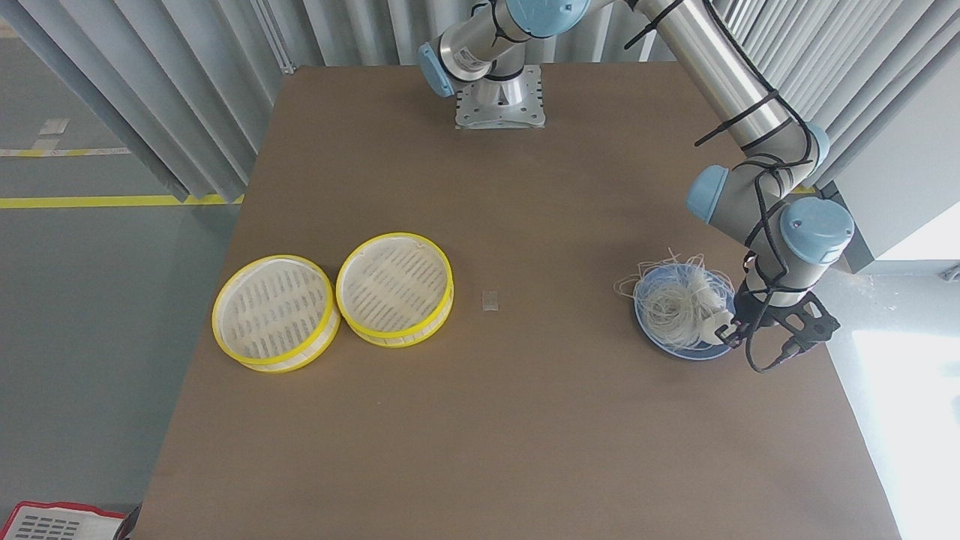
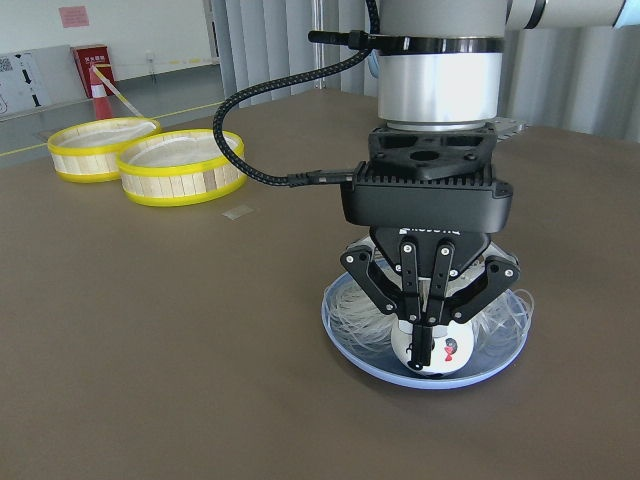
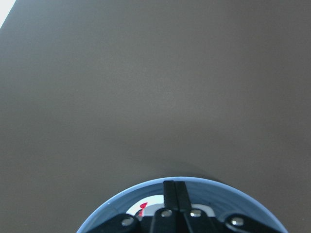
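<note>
My gripper (image 2: 421, 345) is down in the blue bowl (image 2: 365, 367) at the right of the table, its dark fingers close together in the wrist view, over a white round object (image 2: 452, 355) with a small red print. Whether that object is held between the fingers is hard to tell. White stringy strands (image 1: 670, 306) fill much of the bowl and spill over its rim. In the wrist view the bowl's blue rim (image 3: 233, 191) arcs around the fingertips.
Two round white baskets with yellow rims (image 1: 274, 310) (image 1: 394, 288) stand side by side at middle left. The arm's base plate (image 1: 500, 112) is at the back. The table (image 1: 504, 432) is clear in front.
</note>
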